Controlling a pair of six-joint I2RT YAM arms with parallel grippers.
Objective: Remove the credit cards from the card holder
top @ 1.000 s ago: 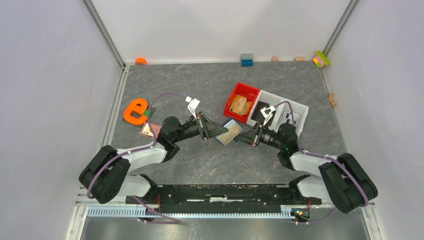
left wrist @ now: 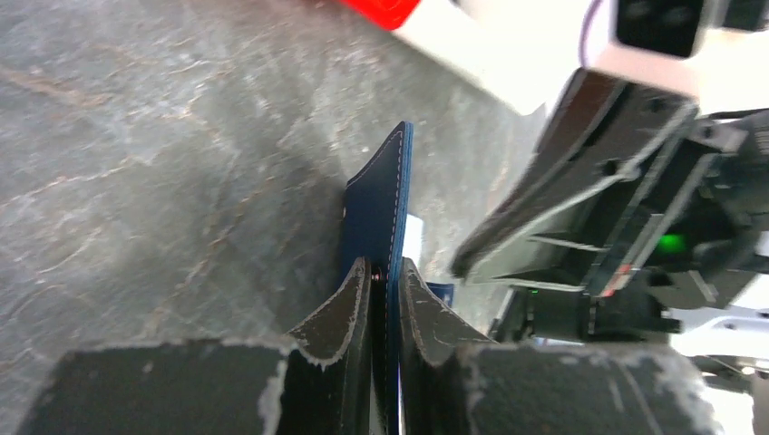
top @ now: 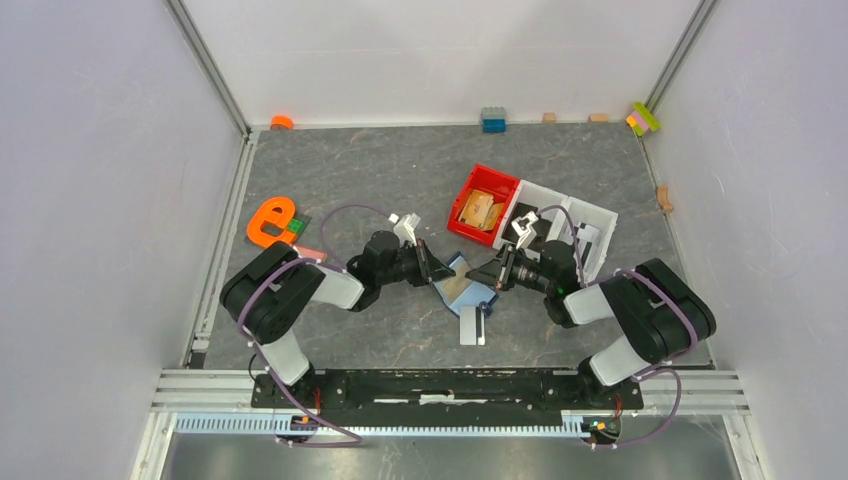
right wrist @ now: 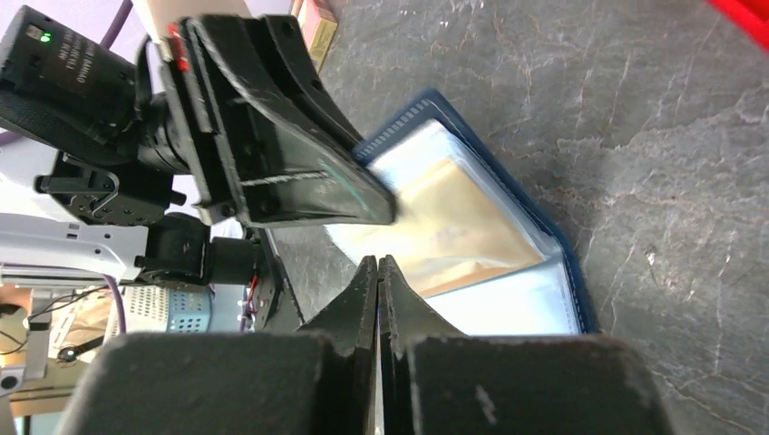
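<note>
The blue card holder, with beige and pale cards in it, is upright between the fingers of my left gripper in the left wrist view. In the right wrist view it spreads behind my right gripper, which is shut with nothing visible between its fingertips. In the top view both grippers meet over the holder, and a silver-white card (top: 468, 325) with a dark stripe lies just below it on the table. The lower part of the holder is partly hidden by my right gripper.
A red box (top: 468, 182) and white compartments (top: 600, 215) stand behind the right arm. An orange toy (top: 262, 222) lies at the left, blue bricks (top: 493, 124) at the back. The grey table is clear at the back left.
Both arms' bodies have shifted, the left one rightward, while their grippers stay near the middle. The silver-white card now shows lower down, out from beneath the holder.
</note>
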